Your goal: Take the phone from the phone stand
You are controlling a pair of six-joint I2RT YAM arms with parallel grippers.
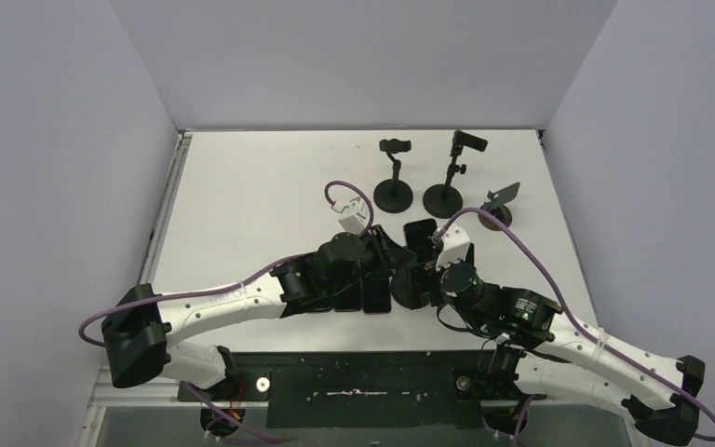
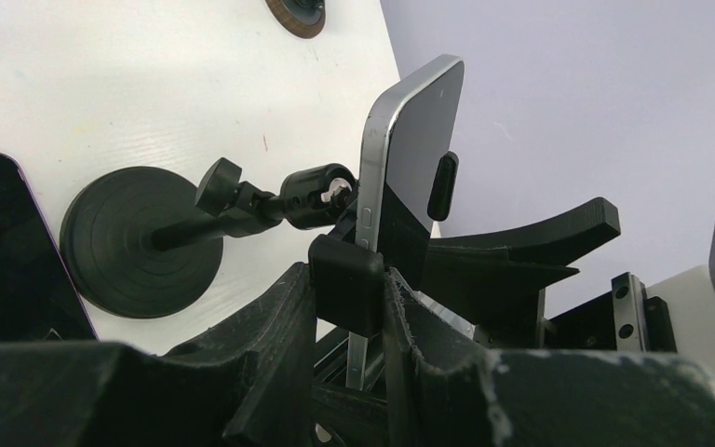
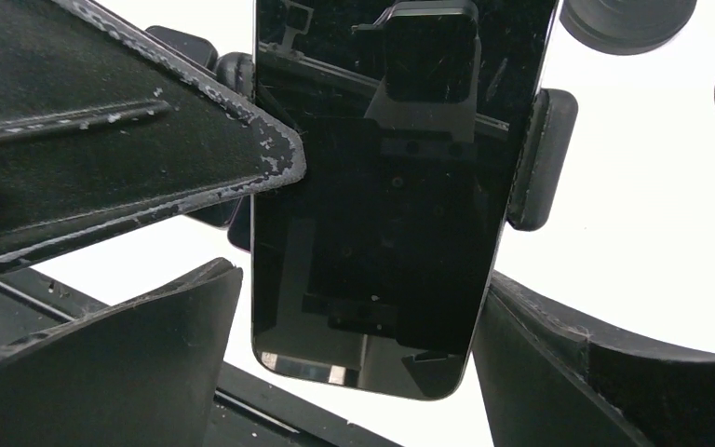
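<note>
The phone (image 3: 382, 242) is dark-screened with a silver edge and sits upright in the clamp of the black stand, whose round base (image 2: 140, 242) rests on the table. In the left wrist view my left gripper is shut on one black arm of the clamp, below the phone's side button. My right gripper is open around the lower part of the phone. Its right-hand finger (image 3: 549, 363) lies close at the phone's edge, while a narrow gap shows at the other side. Whether either finger touches is unclear.
Behind stand three other holders: two black stands (image 1: 393, 196) (image 1: 443, 200) and a small low one (image 1: 496, 216). Loose phones (image 1: 377, 295) lie near the left gripper. Open table spreads at the back left.
</note>
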